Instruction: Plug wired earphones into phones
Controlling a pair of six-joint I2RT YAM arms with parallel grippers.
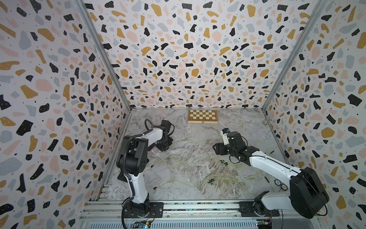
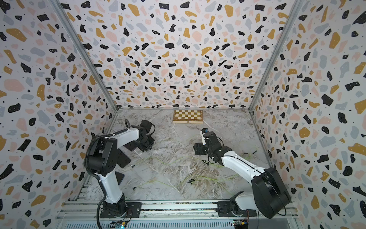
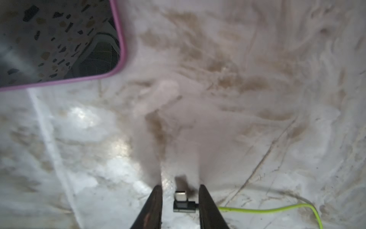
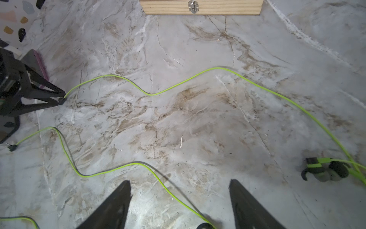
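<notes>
In the left wrist view a small black plug with a metal tip (image 3: 184, 205) lies on the marble, its green cable (image 3: 266, 210) running off to the right. My left gripper stands part open with a finger on either side of the plug; whether they touch it cannot be seen. A dark phone with a pink edge (image 3: 61, 42) lies at upper left of that view, its screen reflecting the wall. My right gripper hangs open above the table with nothing between its fingers. A second plug (image 4: 12, 147) lies at the far left of the right wrist view.
Dark earbuds (image 4: 326, 168) lie among green cables at the right. At the back stands a chessboard box (image 1: 202, 116). More phones lie at the left, one of them a dark phone (image 2: 122, 158). Mid-table is mostly clear apart from thin cables.
</notes>
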